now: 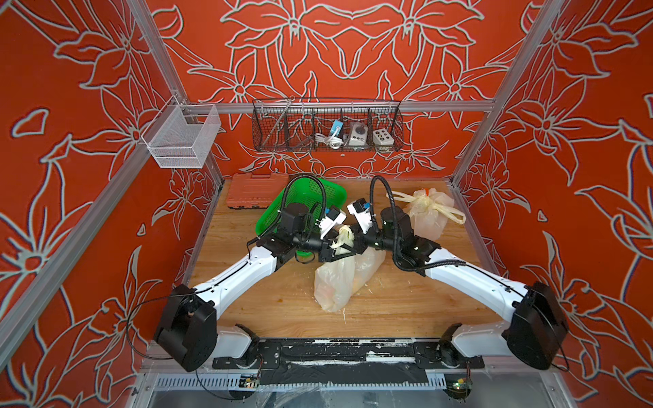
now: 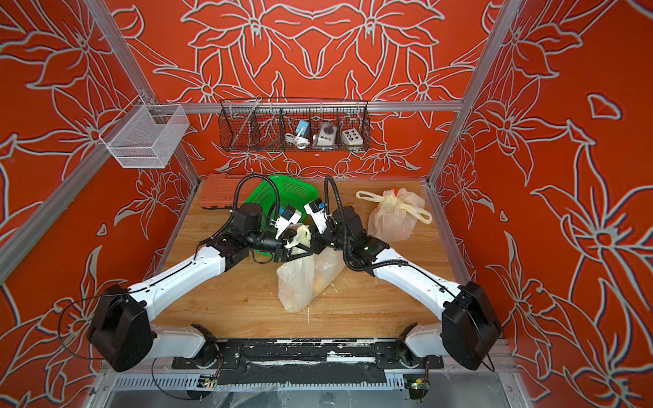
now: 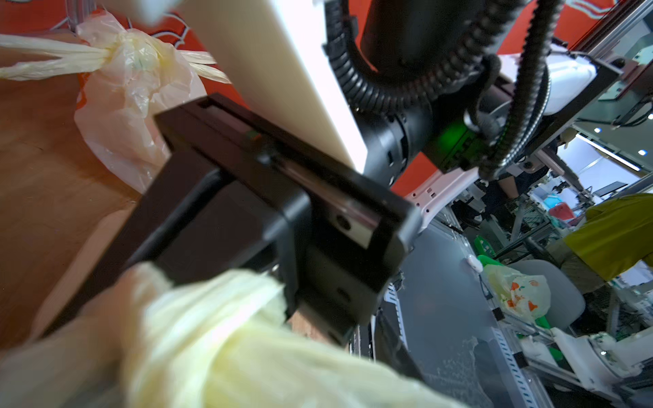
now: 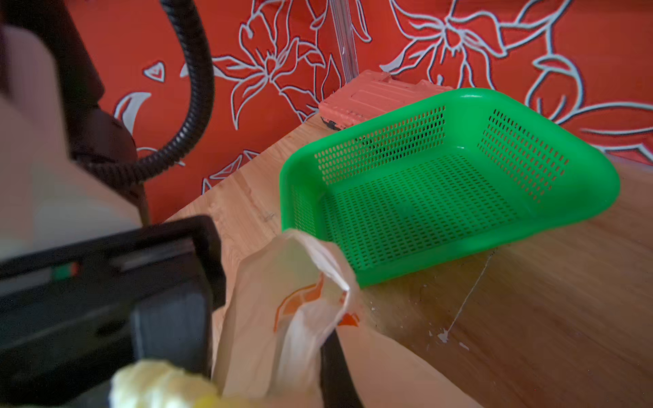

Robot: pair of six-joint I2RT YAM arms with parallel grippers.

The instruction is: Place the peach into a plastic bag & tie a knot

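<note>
The translucent plastic bag [image 1: 334, 289] hangs below both grippers over the table's middle, its cream neck [image 1: 345, 236] bunched between them. Pinkish tints show through the plastic; the peach itself is not clear. My left gripper [image 1: 343, 251] is part open around the bag's neck, with a dark finger reaching across it. Close on the right, my right gripper [image 1: 360, 243] is shut against the bunched plastic; whether a strand is pinched there is hidden. Twisted cream plastic [image 3: 224, 340] fills the lower left wrist view, and pale bag film [image 4: 272, 312] fills the lower right wrist view.
An empty green basket [image 4: 435, 251] stands just behind the grippers, near an orange-red case [image 1: 257, 190]. Another tied bag [image 1: 427, 210] sits at the back right. The front of the table [image 1: 415, 306] is clear apart from small scraps.
</note>
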